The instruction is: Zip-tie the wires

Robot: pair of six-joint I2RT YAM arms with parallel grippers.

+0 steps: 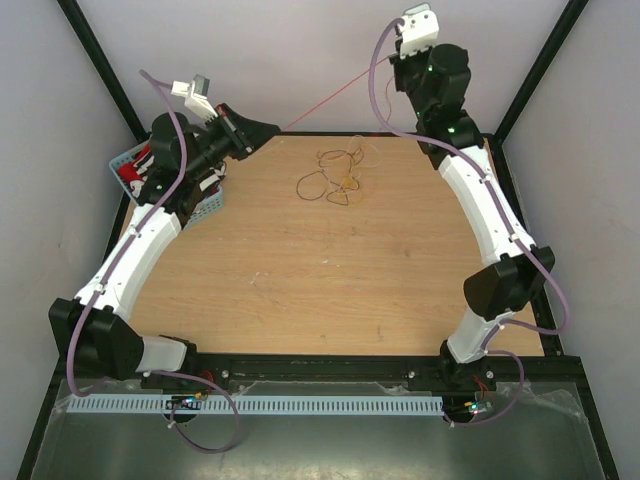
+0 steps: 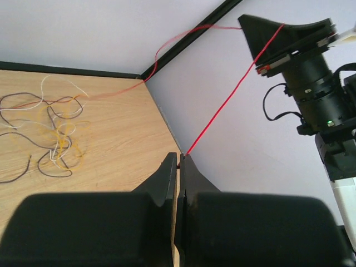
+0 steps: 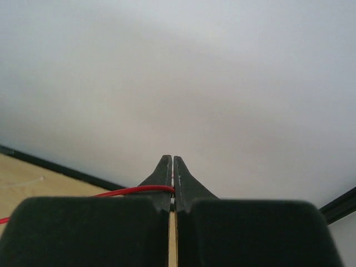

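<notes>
A thin red wire [image 1: 335, 95] runs taut from my left gripper [image 1: 279, 129] up to my right gripper [image 1: 392, 58]. In the left wrist view the red wire [image 2: 236, 89] leaves the fingertips, which are shut on it. The right wrist view has the red wire [image 3: 139, 189] entering between the closed-together fingers of my right gripper. Beyond the right gripper, the wire slopes back down to a loose tangle of wires [image 1: 340, 180] in dark, yellow and white on the table's far side. Both grippers are raised clear of the table.
A light blue basket [image 1: 207, 207] with red, black and white cloth stands at the far left, partly behind the left arm. The wooden table [image 1: 310, 270] is bare across its middle and front. Behind the tangle rises the white back wall [image 1: 290, 60].
</notes>
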